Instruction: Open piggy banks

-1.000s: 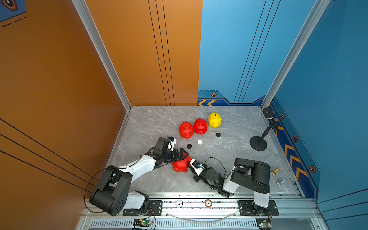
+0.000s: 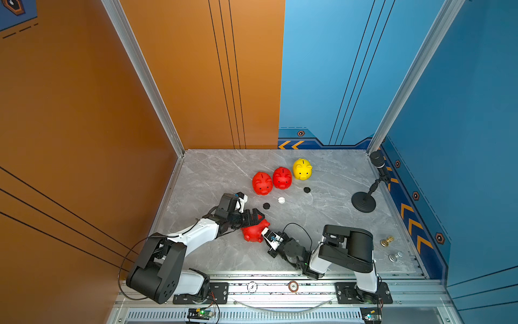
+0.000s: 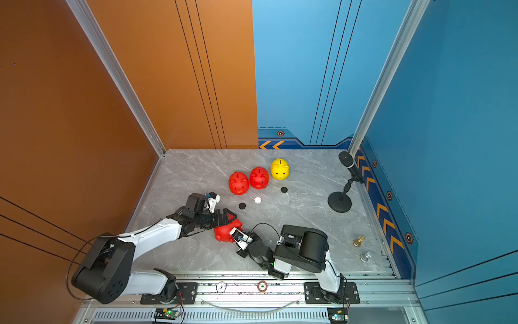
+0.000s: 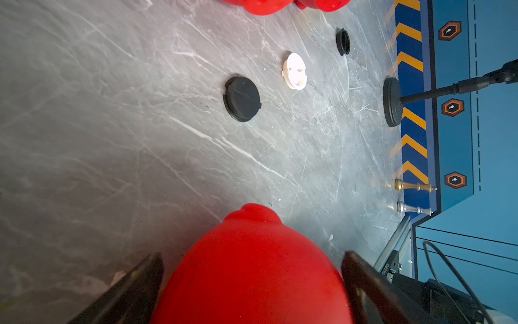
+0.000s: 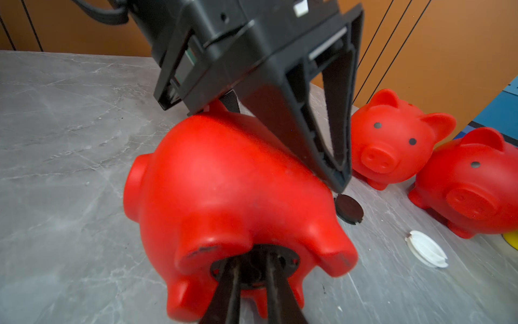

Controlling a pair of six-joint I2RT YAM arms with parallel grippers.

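A red piggy bank (image 5: 221,178) lies tipped on its side at the front centre, its belly toward my right gripper. My left gripper (image 2: 253,217) straddles its top with fingers apart, the pig between them. The right gripper's narrow, close-set finger tips reach to the dark round fitting (image 5: 288,262) in the pig's underside; what lies between them is hard to tell. Behind stand two more red piggy banks (image 2: 262,186) and a yellow piggy bank (image 2: 302,171). Black caps (image 4: 241,98) and a white cap (image 4: 294,70) lie loose on the table.
A black stand (image 2: 363,202) is at the right edge, with gold (image 2: 386,242) and silver chess pieces (image 2: 395,256) in front of it. The grey table (image 2: 205,167) is clear at the back left.
My right gripper and arm have shifted slightly left, toward the tipped pig. The left arm and the other things look unchanged.
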